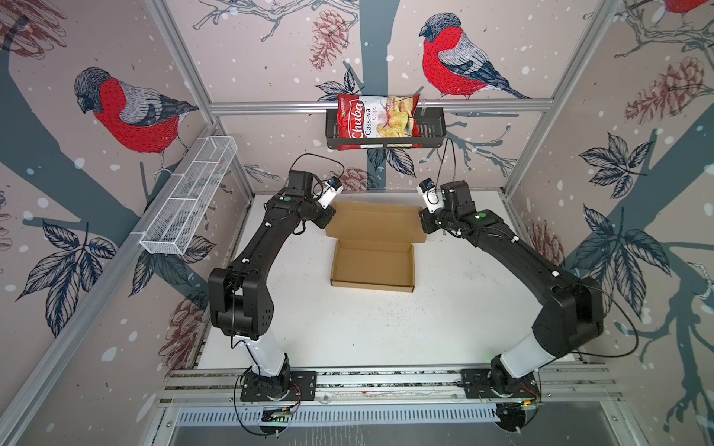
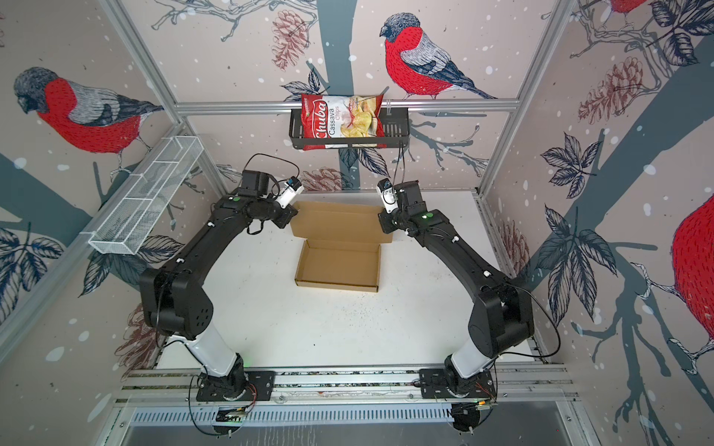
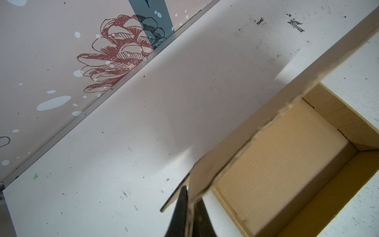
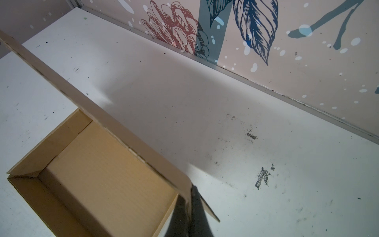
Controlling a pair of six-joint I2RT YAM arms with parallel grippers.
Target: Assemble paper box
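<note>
A brown cardboard box [image 1: 373,266] lies on the table, its tray part folded up and empty. Its lid panel [image 1: 375,220] stands raised at the far side, with side flaps bent outward. My left gripper straddles the lid's left corner, dark fingers on both sides of the cardboard; whether they press on it cannot be told. At the opposite corner my right gripper is shut on the lid's edge, the thin board running between its fingers. The fingers' lower parts are blurred in both wrist views.
A dark shelf basket [image 1: 385,141] holding a chips bag [image 1: 378,119] hangs on the back wall. A white wire basket [image 1: 189,197] is mounted at the left. Bare white table [image 1: 372,327] lies in front of the box and to both sides.
</note>
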